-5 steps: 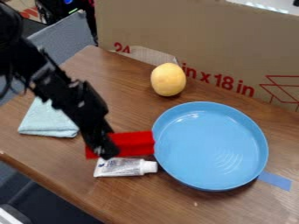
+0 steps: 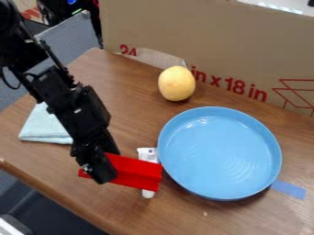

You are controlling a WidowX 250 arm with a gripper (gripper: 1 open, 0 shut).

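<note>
My black gripper point(image 2: 95, 158) is shut on a red object point(image 2: 135, 173), held low over the front-left of the wooden table beside the blue plate. A white tube point(image 2: 147, 191) shows just behind and below the red object, mostly hidden by it. The blue plate point(image 2: 221, 151) lies on the table to the right.
A folded pale cloth point(image 2: 44, 129) lies at the left, partly behind the arm. A yellow fruit point(image 2: 175, 83) stands behind the plate, before a cardboard box point(image 2: 221, 41). Blue tape point(image 2: 288, 189) is at the right. The table's near edge runs along the lower left.
My gripper and the red object have moved down and toward the front-left, so they now cover most of the white tube, which was in clearer view.
</note>
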